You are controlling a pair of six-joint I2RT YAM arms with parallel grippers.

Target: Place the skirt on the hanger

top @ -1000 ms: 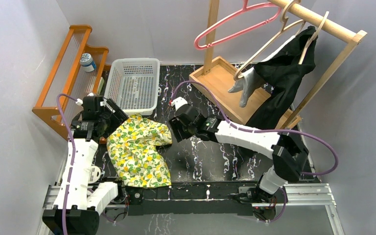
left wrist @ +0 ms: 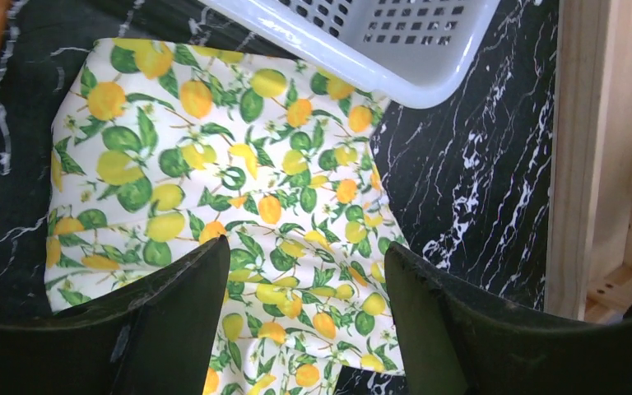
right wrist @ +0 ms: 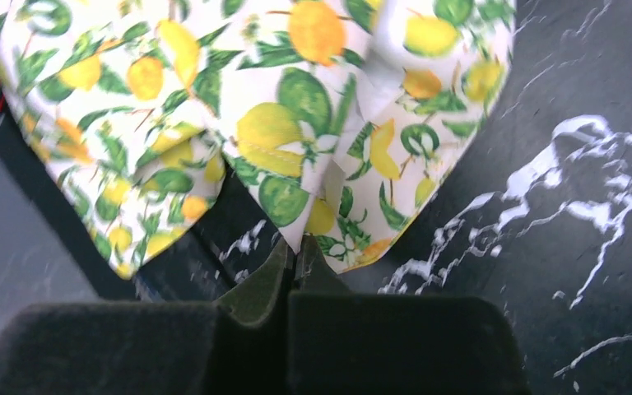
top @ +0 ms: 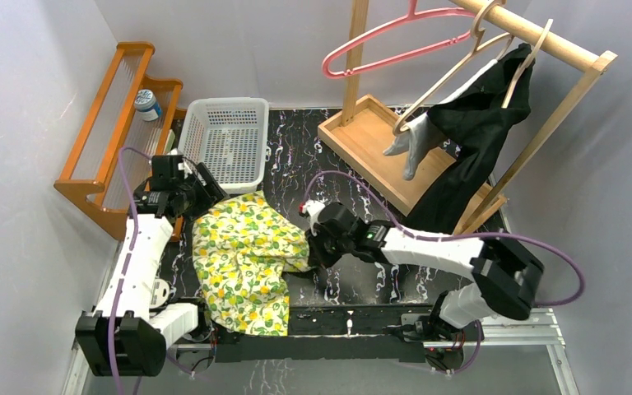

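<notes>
The lemon-print skirt (top: 243,259) lies spread on the dark marbled table, and its near end overhangs the front edge. My right gripper is shut on a pinched corner of the cloth at the skirt's right side. Over the skirt's upper left, my left gripper stands open, with printed fabric in sight beyond its fingers (left wrist: 185,304) and nothing gripped. On the wooden rail at the upper right hang a pink hanger (top: 399,33) and a wooden hanger (top: 444,78); another light hanger (top: 529,62) carries a black garment.
A white basket (top: 265,148) stands just behind the skirt, touching or nearly touching it. Left of it is a brown wooden shelf (top: 107,123) holding a jar (top: 146,104). The rack's wooden base (top: 362,148) bounds the right. Bare table (top: 362,284) shows in front of the rack.
My right gripper has drawn the skirt's corner rightward and toward the front. The skirt is pulled wider. My left gripper shifted slightly and is still open.
</notes>
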